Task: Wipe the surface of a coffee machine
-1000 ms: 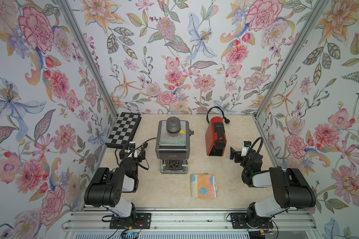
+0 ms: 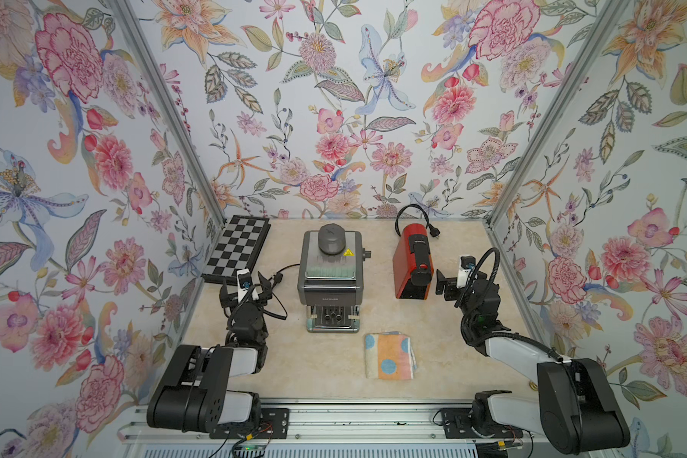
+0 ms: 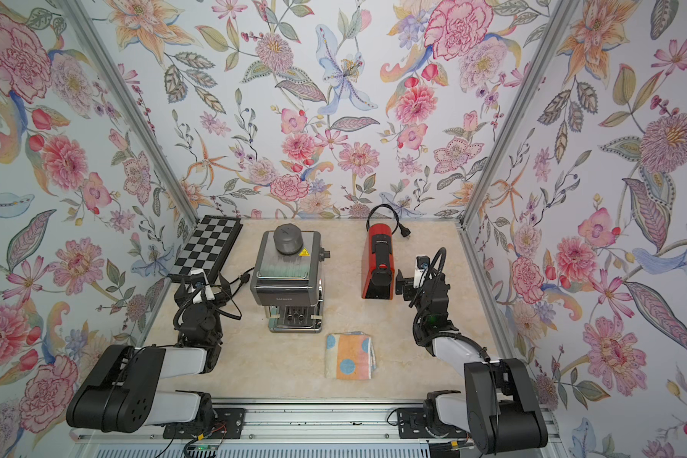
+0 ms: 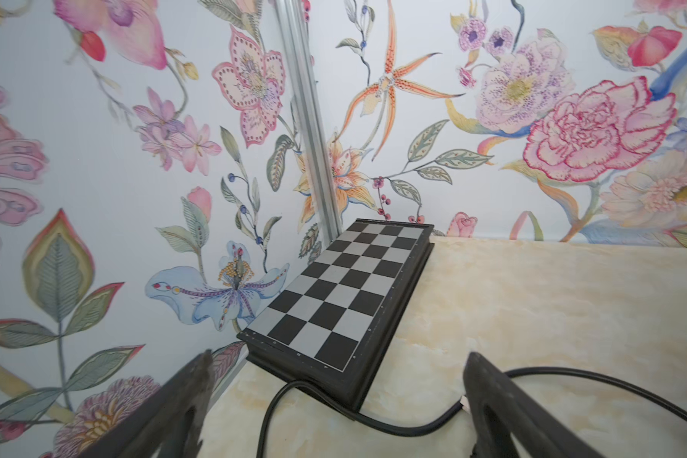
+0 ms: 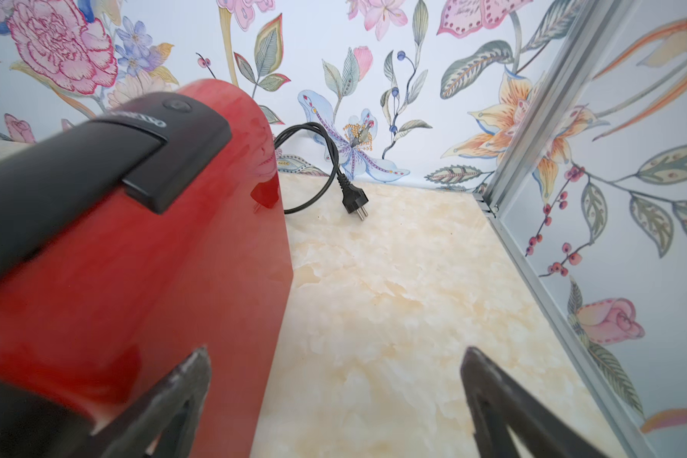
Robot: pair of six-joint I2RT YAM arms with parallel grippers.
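A grey espresso machine (image 2: 330, 278) stands left of the table's middle, and a red coffee machine (image 2: 413, 259) right of it. In front of them a folded cloth (image 2: 388, 356) with blue dots lies flat. My left gripper is open and empty, left of the grey machine and facing the checkered board. My right gripper stands open beside the right side of the red machine, with part of the machine's side and bare table showing between its blurred fingers. Both grippers are well apart from the cloth.
A black-and-white checkered board (image 4: 339, 294) lies at the back left. A black cable (image 4: 412, 429) runs in front of it. The red machine's plug (image 5: 354, 198) rests behind it. Bare table (image 2: 450, 358) shows around the cloth.
Both arms have shifted: their upper links have swung outward and lower, and both grippers have moved slightly forward and left. The cloth and machines have not moved.
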